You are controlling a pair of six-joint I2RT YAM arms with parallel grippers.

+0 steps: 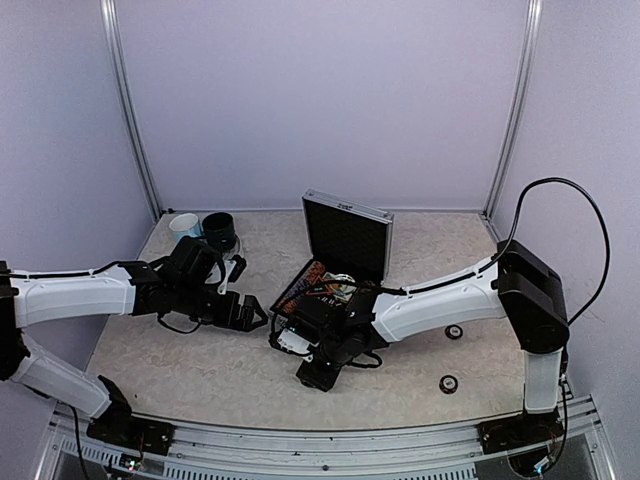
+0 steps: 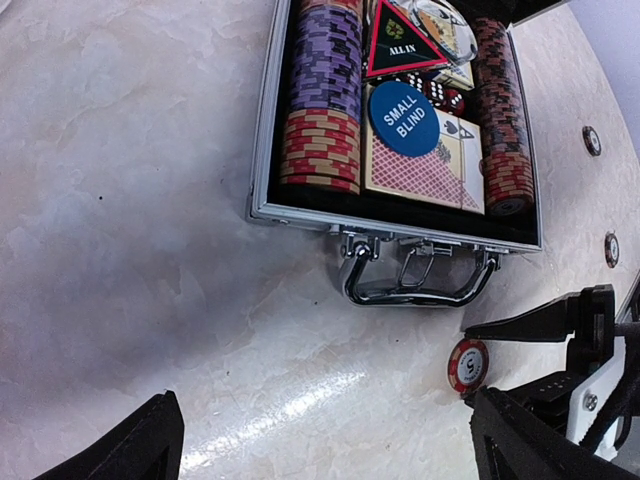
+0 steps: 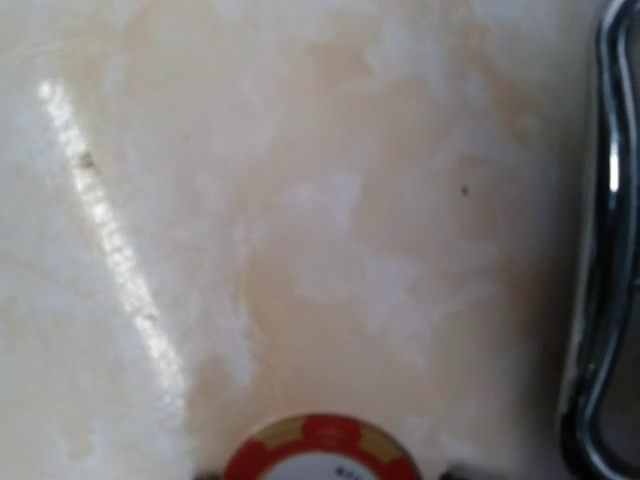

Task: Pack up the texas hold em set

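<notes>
The aluminium case (image 1: 345, 240) stands open with its lid raised. In the left wrist view its tray (image 2: 262, 190) holds chip rows (image 2: 325, 90), a card deck (image 2: 420, 180), a blue "small blind" disc (image 2: 404, 118), a triangular "all in" marker (image 2: 403, 42) and red dice (image 2: 445, 97). A red-and-cream chip (image 2: 468, 366) lies in front of the handle (image 2: 420, 292). Either side of this chip are the fingertips of my right gripper, close but apart; the chip (image 3: 320, 450) shows between them in the right wrist view. My left gripper is open and empty, left of the case.
Two dark chips (image 1: 454, 332) (image 1: 449, 384) lie on the right of the table. A white cup (image 1: 185, 226) and a black cup (image 1: 219, 230) stand at the back left. My right arm (image 1: 430, 310) crosses in front of the case. The front left of the table is clear.
</notes>
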